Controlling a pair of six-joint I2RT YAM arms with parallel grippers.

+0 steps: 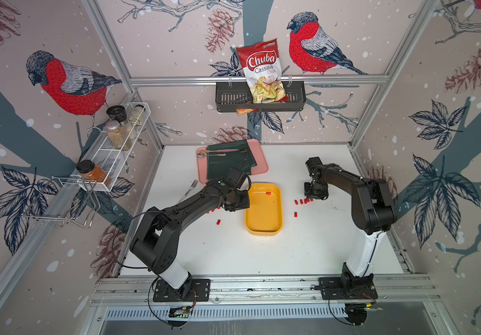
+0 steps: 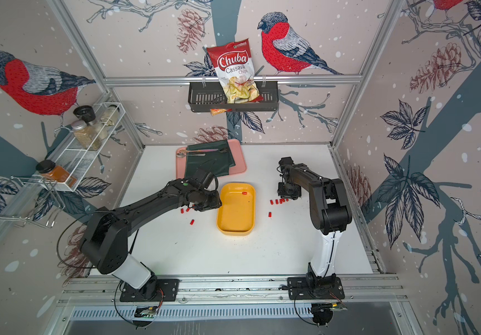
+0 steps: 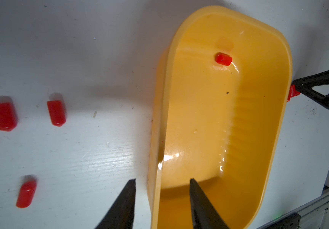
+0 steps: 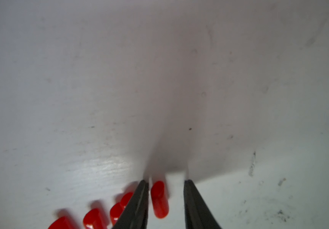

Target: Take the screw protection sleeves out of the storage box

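Observation:
The orange storage box [image 1: 263, 230] stands mid-table, with one red sleeve [image 3: 223, 59] lying inside at its far end. My left gripper is open over the box's left wall, the rim passing below between its fingers. On the right side of the table, my right gripper is low and part open. A red sleeve [image 4: 159, 200] sits between its fingers, close to the left one, with a clear gap to the right one. More sleeves [image 4: 93, 218] are lined up just to its left.
Left of the box lie several sleeves [image 3: 56, 113] and a fork [image 1: 187, 191]. Behind the box is a pink tray [image 1: 259, 158] with a dark green cloth [image 1: 226, 162]. The front of the table is clear.

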